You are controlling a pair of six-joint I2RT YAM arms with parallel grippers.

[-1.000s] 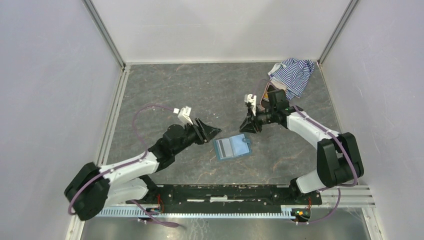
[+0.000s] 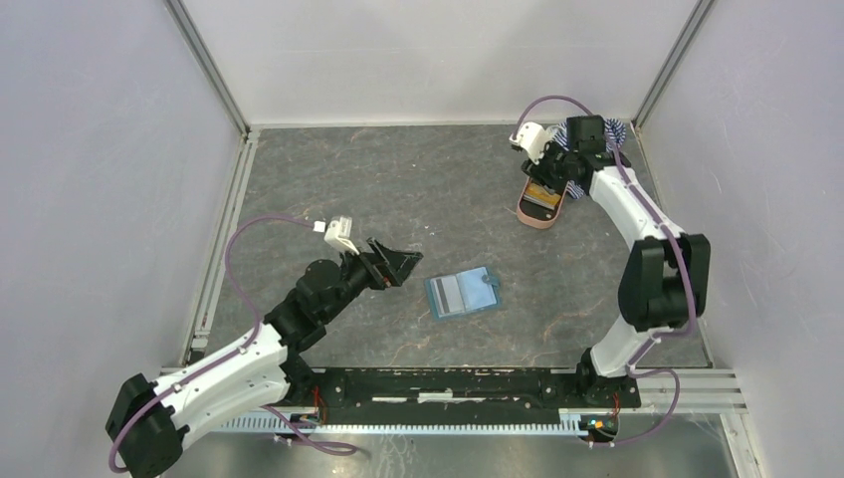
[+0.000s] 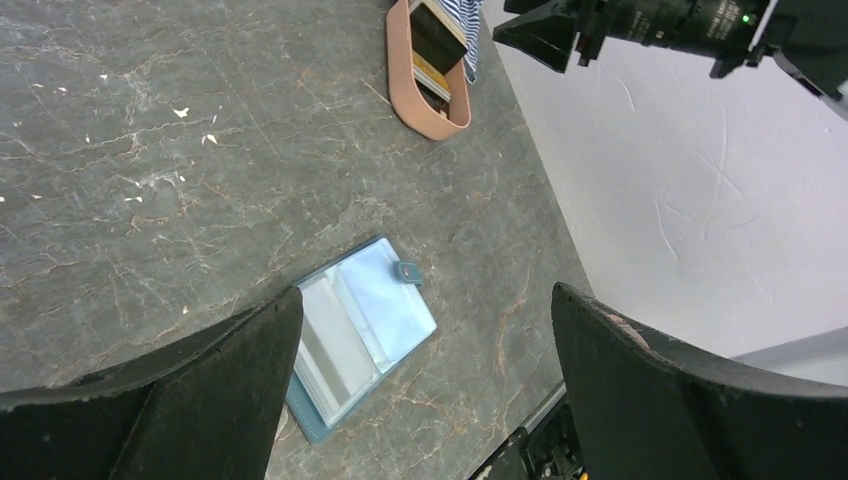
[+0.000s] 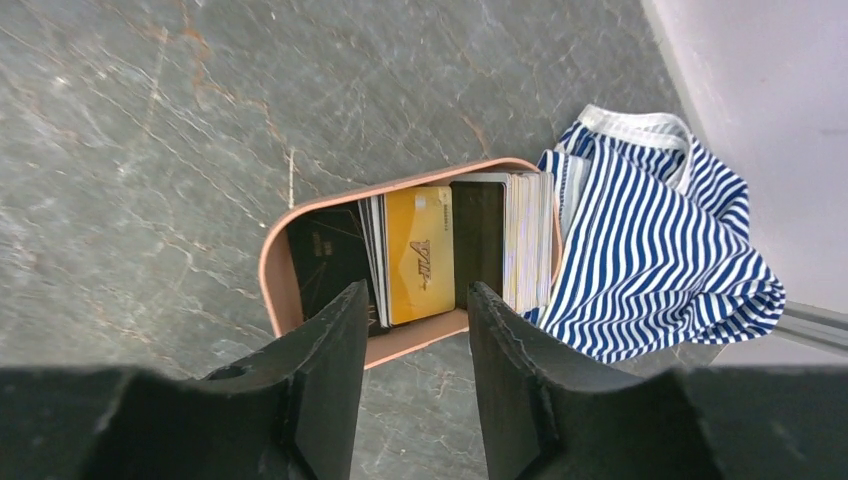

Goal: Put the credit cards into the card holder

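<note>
The blue card holder lies spread on the table, front of centre, with clear pockets. Several cards stand in a pinkish-brown box in the right wrist view, among them a yellow card, a dark card and a stack of pale cards. Above that box hangs my right gripper, its fingers part open and nothing between the fingertips. My left gripper is open and empty, left of the card holder in the top view.
A blue-and-white striped cloth lies against the box's far end, near the right wall. The left and back middle of the table are bare.
My right gripper has travelled from near the card holder up and right to over the box. The left arm has drawn back a little to the left, away from the holder.
</note>
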